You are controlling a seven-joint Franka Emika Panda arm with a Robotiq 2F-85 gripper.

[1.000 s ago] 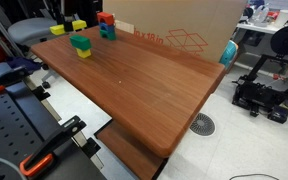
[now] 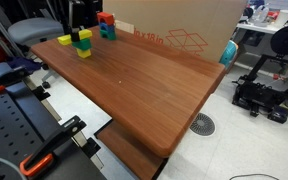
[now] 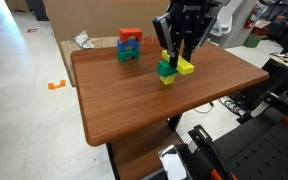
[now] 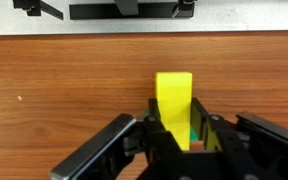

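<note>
My gripper [image 3: 179,57] is shut on a long yellow block [image 4: 174,100], whose ends stick out on both sides of the fingers in exterior view 1. Directly below and partly behind it is a green block [image 3: 166,69], standing on a lower yellow block [image 3: 167,80] on the wooden table. The held block [image 2: 65,40] is right at the top of the green block [image 2: 83,45]; whether they touch I cannot tell. From the wrist, only a sliver of green shows beside the yellow block.
A stack with a red block [image 3: 130,33], a blue block [image 3: 128,45] and a green base [image 3: 128,55] stands at the table's far side. Much of the wooden table [image 2: 149,85] is bare.
The held yellow block has come down and shifted rightward in exterior view 1, from above the green block to close against its top. The green and yellow stack stays in place.
</note>
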